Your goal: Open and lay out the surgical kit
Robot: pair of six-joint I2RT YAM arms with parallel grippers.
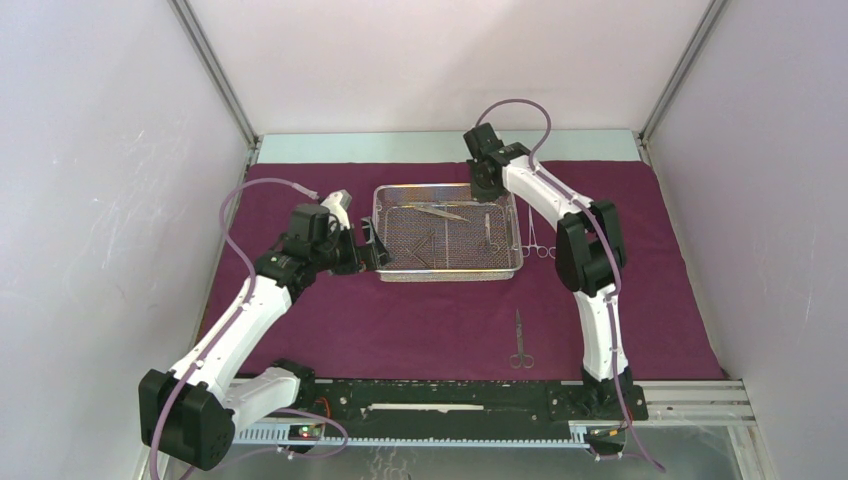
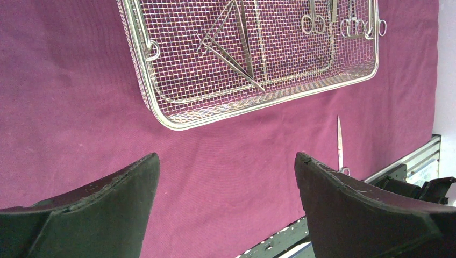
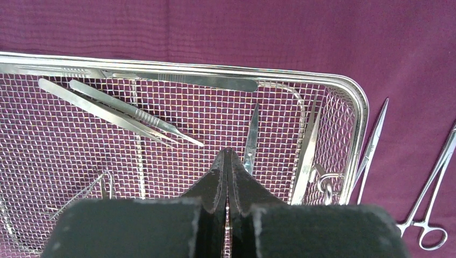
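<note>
The wire mesh tray point(image 1: 445, 278) sits on the maroon cloth, holding tweezers point(image 3: 97, 107), scissors with a pointed blade point(image 3: 250, 137), thin handles along its back and other steel instruments. My right gripper is shut with nothing between its fingertips, over the tray's right part near that blade. My left gripper stands open and empty just off the tray's front left corner. A pair of scissors point(image 1: 519, 340) lies on the cloth in front of the tray. More ringed instruments point(image 3: 430, 234) lie on the cloth to the tray's right.
The cloth point(image 1: 420, 330) is clear in front of the tray's left and middle. Pale walls enclose the sides and back. The right arm reaches over the cloth right of the tray.
</note>
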